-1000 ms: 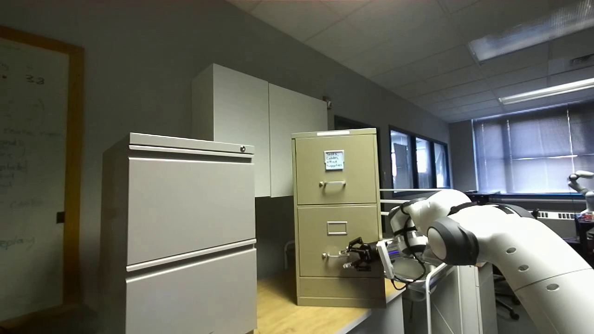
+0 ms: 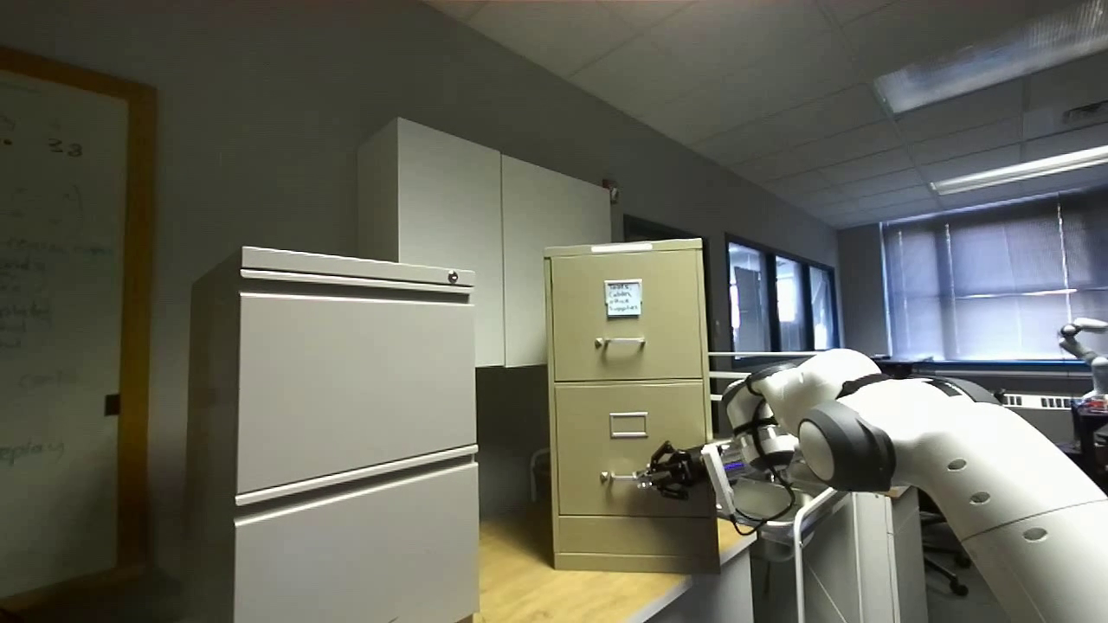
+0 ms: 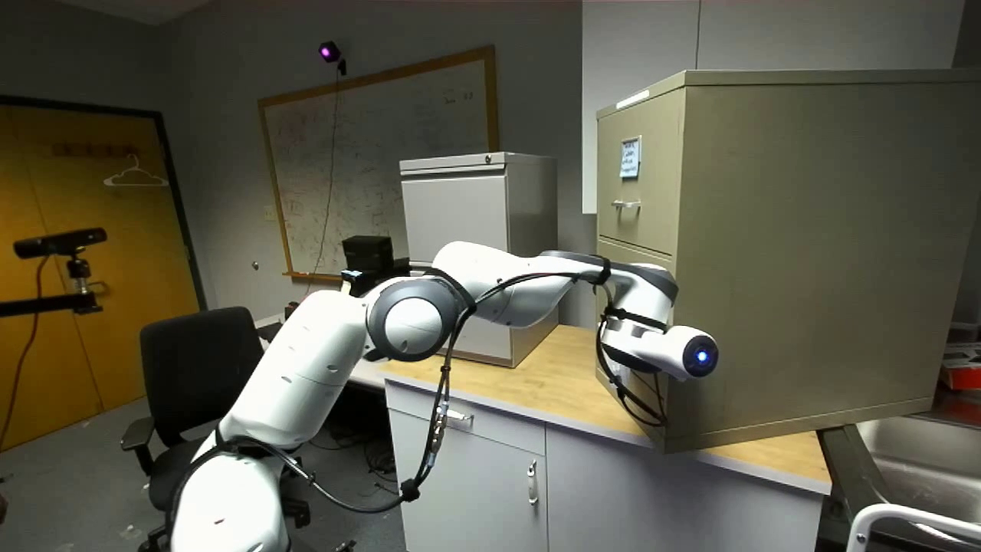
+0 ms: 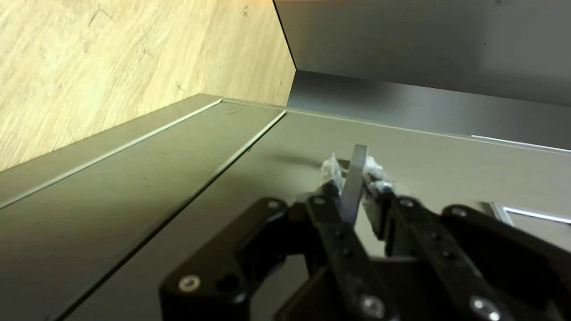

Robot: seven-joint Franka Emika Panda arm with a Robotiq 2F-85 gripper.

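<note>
A tan filing cabinet (image 2: 631, 446) has its drawers closed flush. My gripper (image 2: 644, 478) is at the lower drawer's silver handle (image 2: 615, 477), at the handle's right-hand part. In the wrist view the handle bar (image 4: 353, 184) runs between the two whitish fingertips, one on each side. The fingers stand close together with the bar between them; whether both press on it cannot be told. The second exterior view shows the arm beside the cabinet (image 3: 809, 257), with gripper and lower handle hidden.
The upper drawer has its own handle (image 2: 625, 342) and a label (image 2: 623, 298). A grey filing cabinet (image 2: 353, 394) stands to the left. The tan cabinet rests on a wooden counter (image 2: 519, 561), with a sink (image 3: 920, 460) beside it.
A second ago the fingers were spread wide around the handle. They have now come much closer together around it. The arm has barely moved, and the drawer looks the same.
</note>
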